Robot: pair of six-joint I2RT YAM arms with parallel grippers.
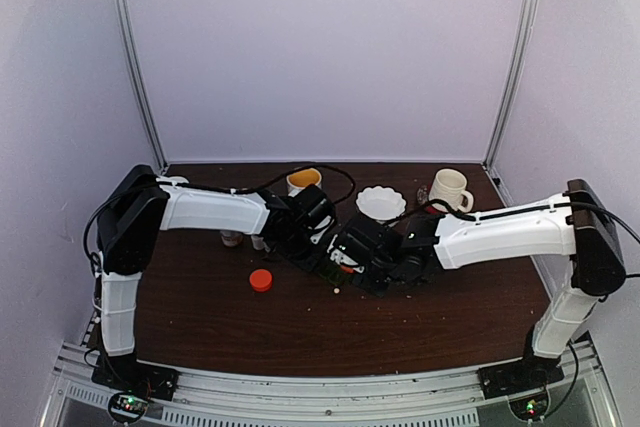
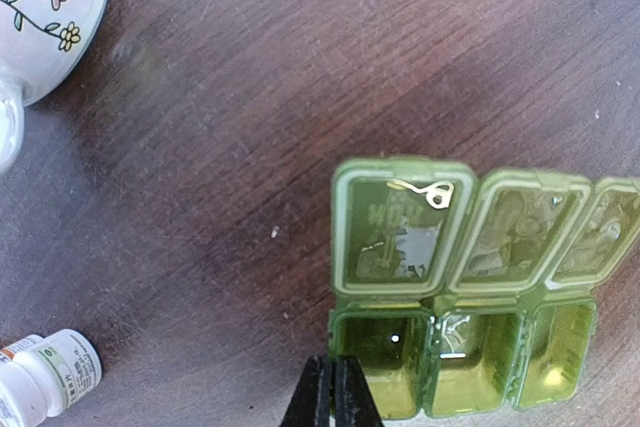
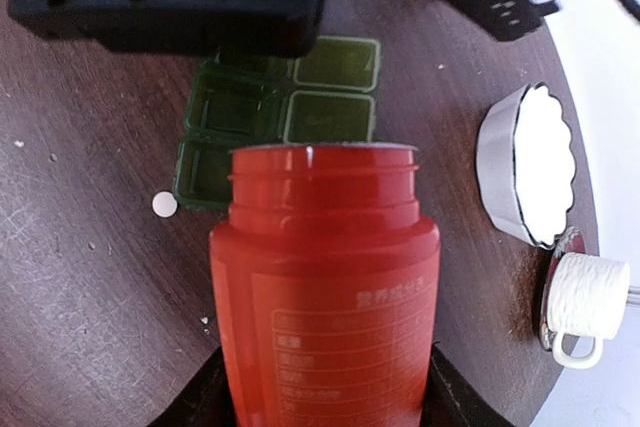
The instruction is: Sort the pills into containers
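Observation:
The red pill bottle (image 3: pixel 325 317), uncapped, is held by my right gripper, its neck pointing toward the green pill box (image 3: pixel 228 107). In the left wrist view the box's lids (image 2: pixel 400 232) stand open above its compartments (image 2: pixel 470 387). A small white spot shows in the left compartment; I cannot tell whether it is a pill. One white pill (image 3: pixel 164 204) lies on the table beside the box. My left gripper is shut at the box's corner, nothing visible between its fingers; contact is unclear. The red cap (image 1: pixel 261 280) lies left of the box.
White bottles (image 2: pixel 45 372) and a flowered mug (image 2: pixel 45 22) are left of the box. A white fluted bowl (image 1: pixel 381 203) and a white cup (image 1: pixel 451 189) stand at the back right. The table's front is clear. Both grippers are close together over the box.

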